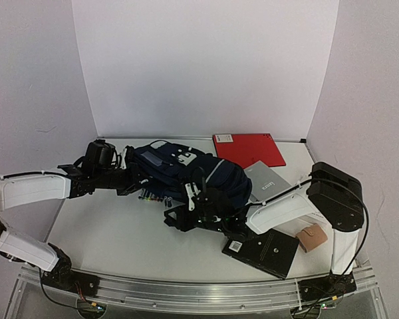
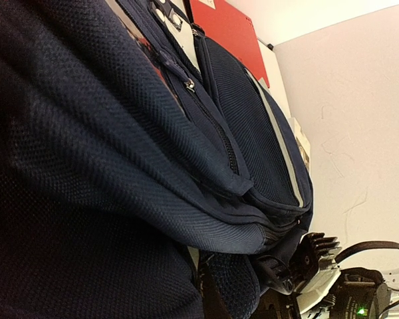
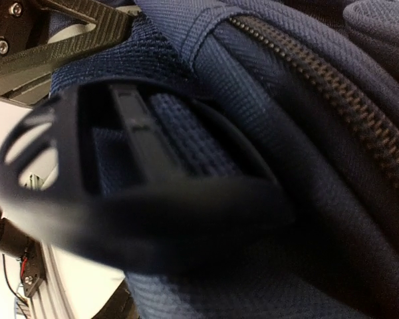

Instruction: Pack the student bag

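Note:
The navy student bag (image 1: 216, 174) lies on its side across the back middle of the table. At its left end is my left gripper (image 1: 134, 174), against the fabric; its fingertips are hidden. My right gripper (image 1: 177, 214) is at the bag's near side. In the right wrist view, a strap with a dark plastic buckle (image 3: 133, 199) fills the space by its fingers (image 3: 86, 40), beside a zip (image 3: 339, 100); whether the fingers are closed on the strap is unclear. The left wrist view shows the bag close up, with a zip pull (image 2: 189, 85). Several colourful pens (image 1: 149, 195) show under its near edge.
A red folder (image 1: 249, 149) lies behind the bag, and a grey notebook (image 1: 266, 181) to its right. Towards the front right are a black book (image 1: 263, 252) and a brown wallet (image 1: 311, 237). The table's front left (image 1: 120, 239) is clear.

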